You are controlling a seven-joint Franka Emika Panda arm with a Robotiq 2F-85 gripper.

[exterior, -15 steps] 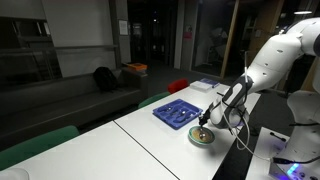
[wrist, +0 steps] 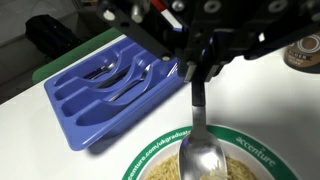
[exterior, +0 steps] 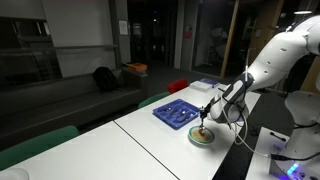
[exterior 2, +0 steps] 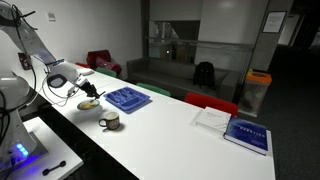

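In the wrist view a metal spoon (wrist: 203, 152) hangs bowl-down, its dark handle pinched in my gripper. Beneath the spoon lies a plate or bowl (wrist: 160, 145) with a green printed rim, filled with a pale brown grainy food (wrist: 240, 168). The spoon's bowl overlaps the food in this view; whether it touches cannot be told. From outside, the plate (exterior: 200, 140) sits on the white table close to the arm, with the gripper (exterior: 203, 118) right above it.
A blue cutlery tray (wrist: 75, 120) holding several utensils stands beside the plate. A mug (exterior 2: 109, 119) is on the plate's other side. Farther along the table lie a white item (exterior 2: 212, 119) and a blue book (exterior 2: 248, 134). The long middle stretch is clear.
The gripper has risen a little above the plate with the spoon. Plate and tray look unmoved.
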